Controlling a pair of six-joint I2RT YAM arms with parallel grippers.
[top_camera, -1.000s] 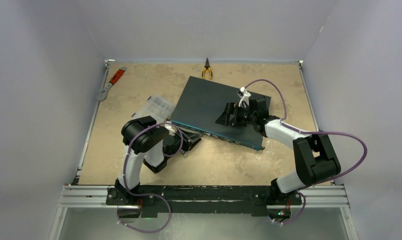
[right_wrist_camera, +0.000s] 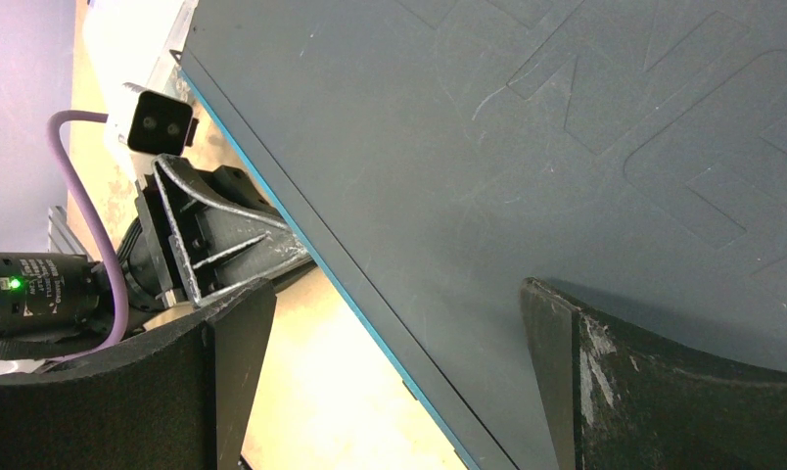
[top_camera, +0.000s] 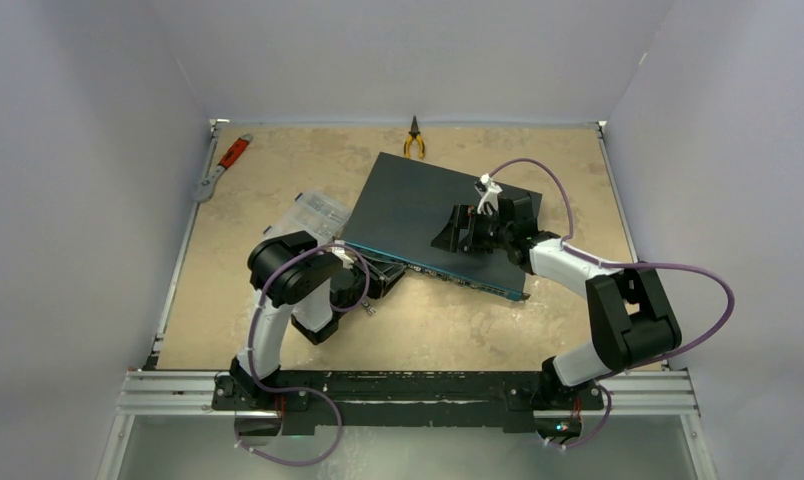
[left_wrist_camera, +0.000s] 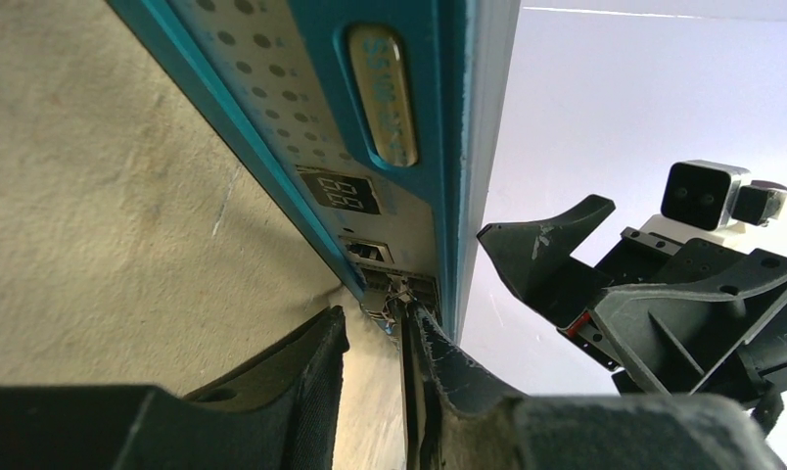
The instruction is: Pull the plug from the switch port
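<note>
The dark switch (top_camera: 408, 205) lies at an angle on the table, its teal-edged front panel (left_wrist_camera: 355, 98) turned towards my left arm. In the left wrist view a small metallic plug (left_wrist_camera: 378, 304) sits at a port near the panel's end. Around it stands my left gripper, part open; its right finger (left_wrist_camera: 421, 343) is close against the plug, while a gap shows on the left. Whether the plug is touched cannot be told. My right gripper is open over the switch's top, nothing between its fingers.
A clear plastic box (top_camera: 316, 215) stands left of the switch. Pliers (top_camera: 414, 140) lie behind it, and a red-handled wrench (top_camera: 223, 168) at the back left. A small metal piece (top_camera: 369, 309) is beside the left arm. Table to the front right is free.
Over the last second my left arm has shifted slightly to the right along the switch's front. Between the top view since about a second ago and the one now hardly anything differs. The right arm and switch stay still.
</note>
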